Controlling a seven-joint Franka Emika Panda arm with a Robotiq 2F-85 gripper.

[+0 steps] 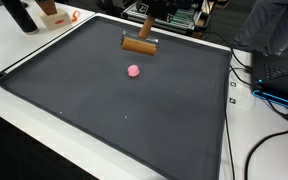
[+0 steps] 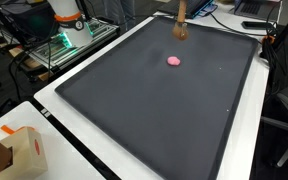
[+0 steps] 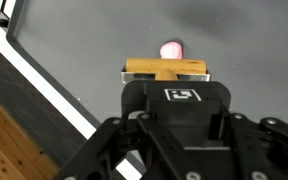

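A small pink lump lies on the dark grey mat, towards its far side. A tan wooden roller in a metal frame hangs near the mat's far edge, behind the lump, and its handle runs up out of the top of the view. My gripper is shut on the roller's handle, though its fingertips are mostly hidden in the wrist view. That same view has the roller just short of the pink lump. In the second exterior view the roller appears beyond the lump, clear of it.
A white border surrounds the mat. At the far left of the table stand a brown and orange item and a dark object. A laptop with cables is at the right. Most of the mat is bare.
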